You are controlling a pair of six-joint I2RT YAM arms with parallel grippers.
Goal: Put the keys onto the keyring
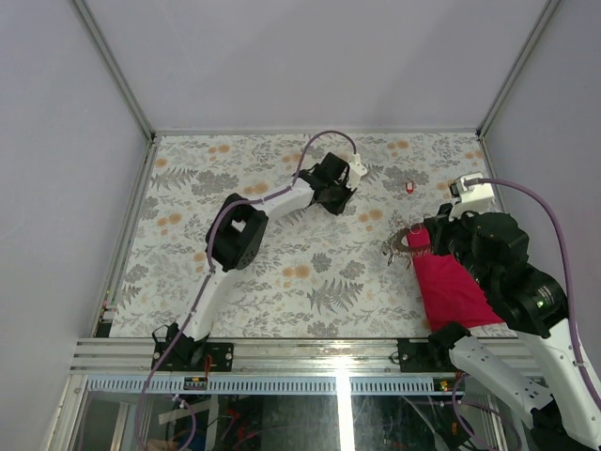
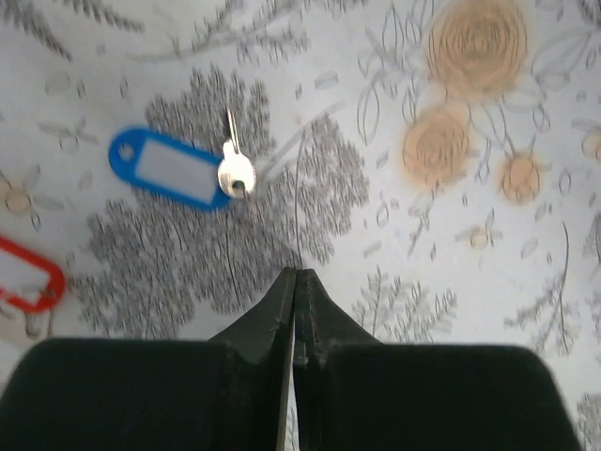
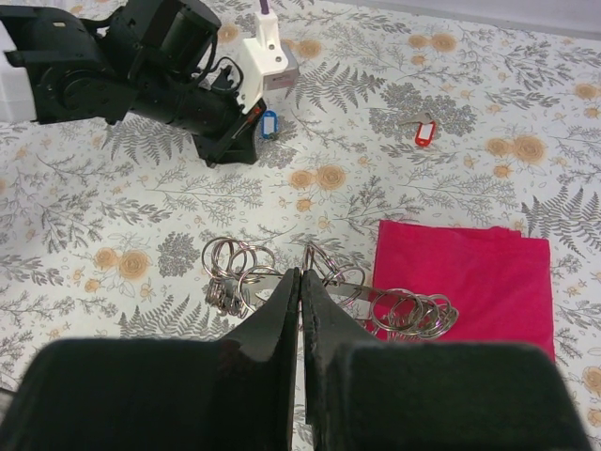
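Observation:
In the left wrist view a blue tag (image 2: 167, 167) with a silver key (image 2: 237, 169) at its end lies on the patterned table. My left gripper is shut above the table near the key, apart from it, with nothing showing between its fingers. To the right, my right gripper is shut on the keyring, a dark loop (image 1: 402, 248) carrying several small metal rings (image 3: 413, 315). The rings spread to both sides of its fingertips. In the right wrist view the blue tag (image 3: 269, 124) shows beside the left gripper.
A red tag (image 3: 425, 133) lies toward the back, right of the blue one. Beneath and beside the held rings is a folded red cloth (image 3: 470, 272). Front left and centre of the table (image 1: 310, 272) are clear.

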